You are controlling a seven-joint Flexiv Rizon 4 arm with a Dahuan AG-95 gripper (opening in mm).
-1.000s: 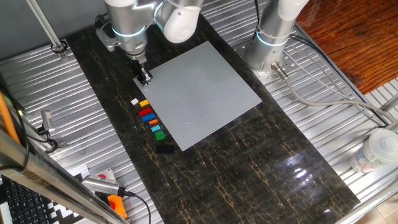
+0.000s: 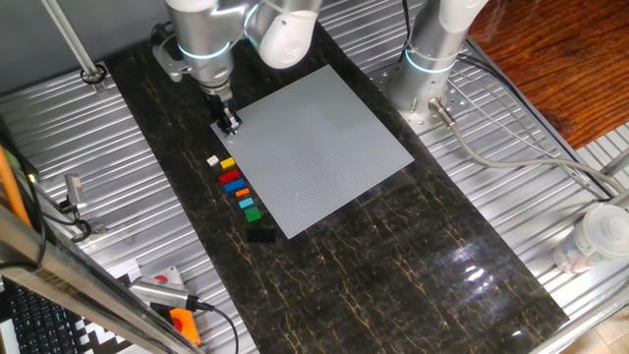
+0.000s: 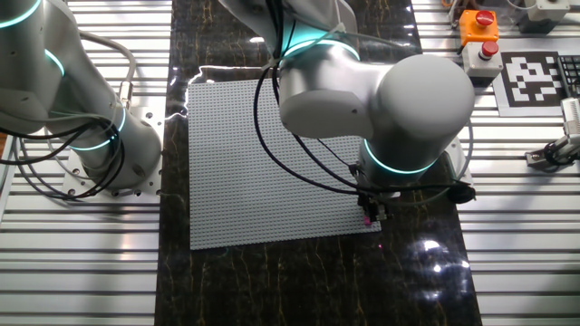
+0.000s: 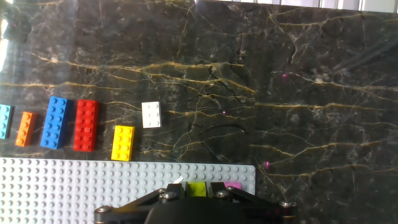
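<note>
At the corner of the grey baseplate [image 2: 314, 147], my gripper points down over the studs. A lime-green brick [image 4: 196, 186] sits between its fingers, which close in on both sides of it. Just right of the fingers in the wrist view, a pink brick [image 4: 232, 185] shows partly on the plate; the rest is hidden. Whether the lime brick touches the plate or the pink brick cannot be told. Off the plate's edge lie white [image 4: 151, 114], yellow [image 4: 122, 143], red [image 4: 86, 126], blue [image 4: 55, 122], orange [image 4: 25, 129] and light-blue [image 4: 4, 121] bricks.
A green brick [image 2: 253, 213] and a black brick [image 2: 261, 236] continue the row. Most of the baseplate is bare. The dark marble tabletop [image 2: 393, 275] is clear toward the front. Cables [image 3: 272, 136] hang around the arm above the plate.
</note>
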